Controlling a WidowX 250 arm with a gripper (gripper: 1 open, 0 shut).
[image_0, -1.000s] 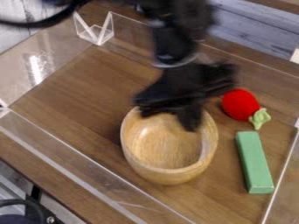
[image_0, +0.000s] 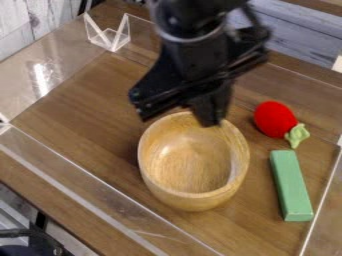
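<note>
My dark gripper (image_0: 206, 110) hangs from the top centre, over the back rim of a wooden bowl (image_0: 185, 176), its fingertips low and blurred; it appears shut, with nothing visible between the fingers. The bowl is empty. Right of it are a red vegetable-like toy (image_0: 274, 119) with a green top and a long green block (image_0: 291, 185).
A wooden table (image_0: 80, 120) has clear low walls along its edges, with bare space left of the bowl. A small white rack (image_0: 107, 35) stands at the back left.
The arm has moved left and up from a second ago. The bowl and toys are unmoved.
</note>
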